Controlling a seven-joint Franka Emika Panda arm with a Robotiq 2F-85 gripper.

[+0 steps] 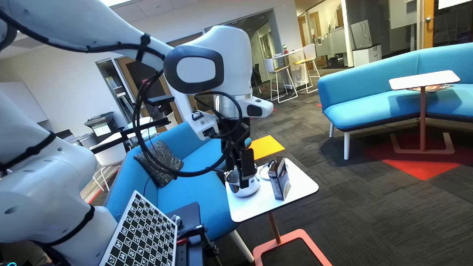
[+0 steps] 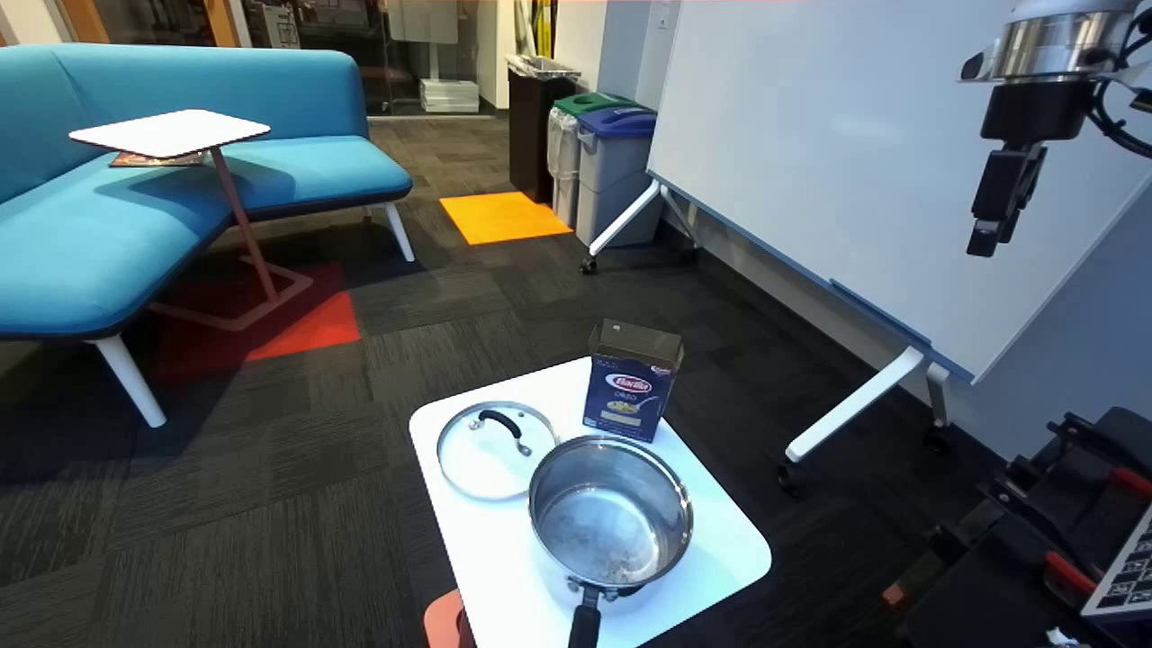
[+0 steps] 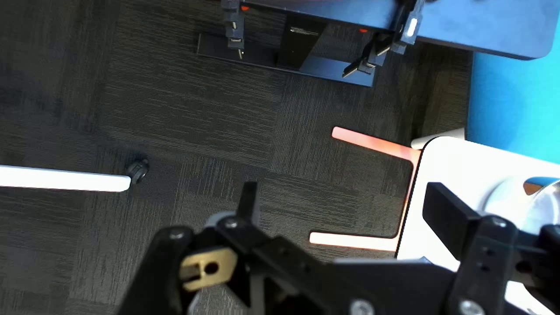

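A steel pot (image 2: 611, 512) with a black handle stands uncovered on a small white table (image 2: 491, 572); its visible inside looks empty. Beside it the glass lid (image 2: 482, 464) lies flat, its black grip upward. A dark blue pasta box (image 2: 629, 394) stands upright at the table's far edge. My gripper is open in the wrist view, its two black fingers wide apart with only floor and table edge beneath. In exterior view 2 the gripper (image 2: 988, 238) hangs high at the right, well away from the table. In exterior view 1 it overlaps the pot (image 1: 244, 188) only along the line of sight.
Blue sofas (image 1: 390, 97) stand beyond the table and beside it. A whiteboard (image 2: 853, 140) on wheeled legs is behind the gripper in exterior view 2. A dark stand with a patterned board (image 1: 144, 232) sits near my base. Dark carpet lies open below the gripper.
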